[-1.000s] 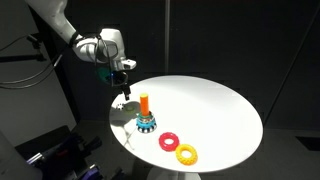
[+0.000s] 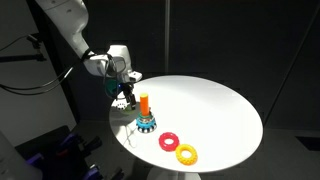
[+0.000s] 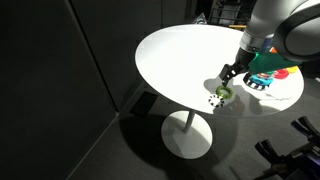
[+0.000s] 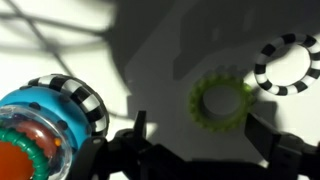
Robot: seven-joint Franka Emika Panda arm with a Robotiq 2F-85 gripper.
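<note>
My gripper is open above the white table, its two dark fingers spread apart with nothing held. In the wrist view, a green bumpy ring (image 4: 195, 104) lies flat just ahead of the gap, nearer the right finger. To its upper right is a black-and-white striped ring (image 4: 262, 72). At the left stands a stacking toy with a blue ring (image 4: 62, 118) and an orange post (image 4: 14, 160). The outer view shows that orange post (image 2: 144, 104) upright on its stacked rings (image 2: 146, 124), beside the gripper (image 2: 127, 98).
Toward the near edge of the white round table (image 2: 210, 110) lie a red ring (image 2: 161, 139) and a yellow ring (image 2: 179, 154). The table's far and right parts are bare. The stacking toy is close beside the arm.
The arm has come down and shifted slightly right, bringing the gripper closer to the green and striped rings. The stacking toy and the red and yellow rings have stayed put.
</note>
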